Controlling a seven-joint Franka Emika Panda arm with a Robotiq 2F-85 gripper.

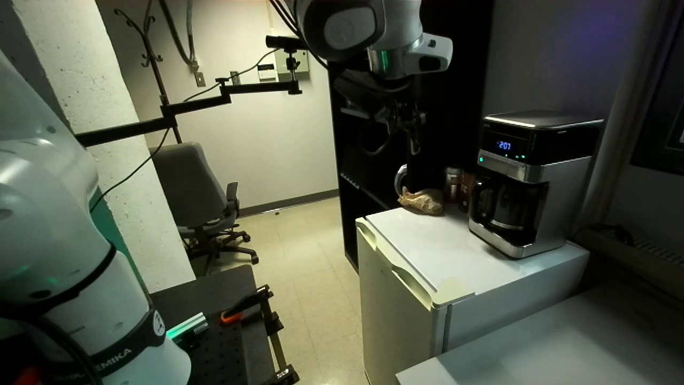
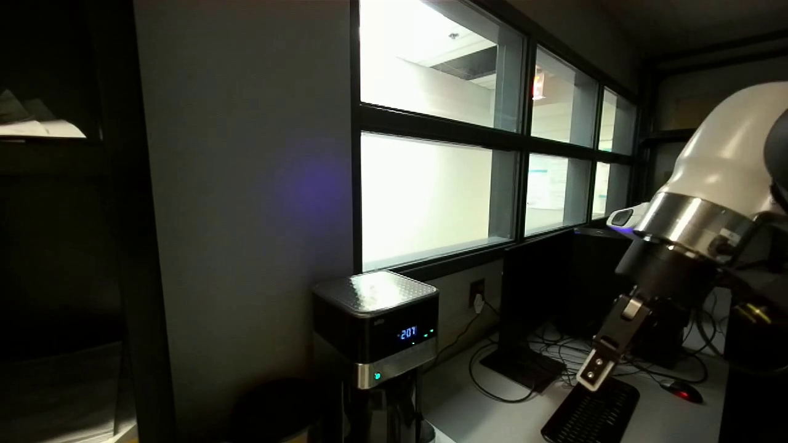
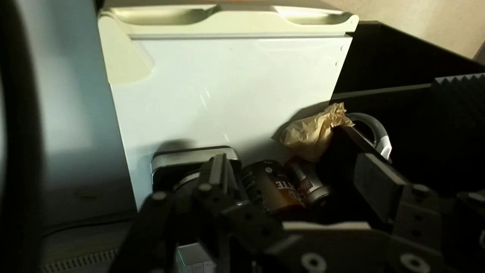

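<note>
My open gripper (image 1: pixel 413 138) hangs in the air above the back of a small white fridge (image 1: pixel 410 250), with nothing held. In the wrist view its fingers (image 3: pixel 379 177) are spread wide. Beyond the gap, lower down, are a dark jar (image 3: pixel 275 186), a can (image 3: pixel 311 184) and a crumpled brown paper bag (image 3: pixel 309 134). The silver and black coffee maker (image 1: pixel 535 186) stands on the fridge, to the right of the gripper in the first exterior view; its carafe (image 1: pixel 510 208) sits inside. In the second exterior view only one finger (image 2: pixel 595 368) shows clearly.
A dark shelf (image 1: pixel 368 167) rises behind the fridge, and a grey curved handle (image 3: pixel 375 129) shows beside the bag. The fridge top's front half is bare. A desk (image 2: pixel 480 384) with a keyboard (image 2: pixel 591 413) and cables lies beyond the coffee maker in the second exterior view.
</note>
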